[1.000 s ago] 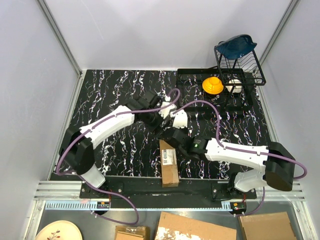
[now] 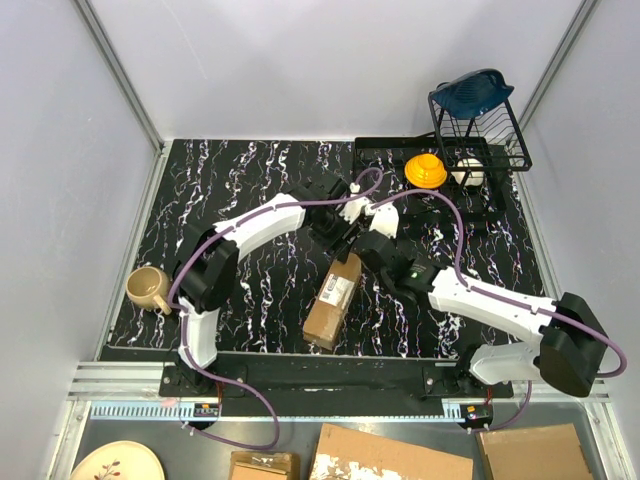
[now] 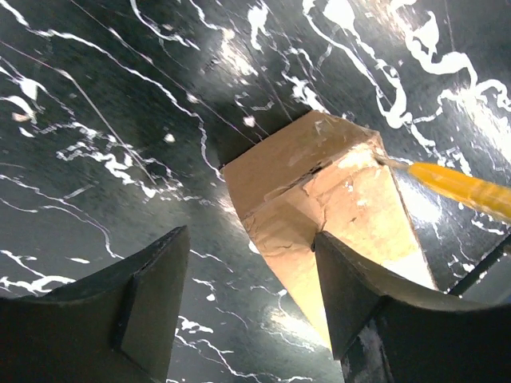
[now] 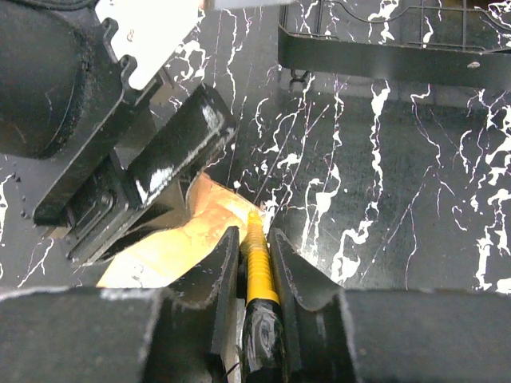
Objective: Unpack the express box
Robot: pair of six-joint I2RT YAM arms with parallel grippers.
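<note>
A long cardboard box [image 2: 330,300] with a white label lies on the marble table; its end [image 3: 287,175] shows in the left wrist view. My left gripper is over that end, part open. My right gripper is shut on a yellow-handled tool [image 4: 257,255], whose tip meets the top edge of the box's end. In the top view both grippers crowd over the box's far end and hide it partly.
A black dish rack [image 2: 395,150] with a yellow bowl [image 2: 425,171] and a blue dish [image 2: 470,93] stands at the back right. A beige mug [image 2: 147,290] is at the left edge. The back left of the table is clear.
Both grippers have moved rightward in the top view. The box has turned and shifted, its near end swinging left and away from the front edge.
</note>
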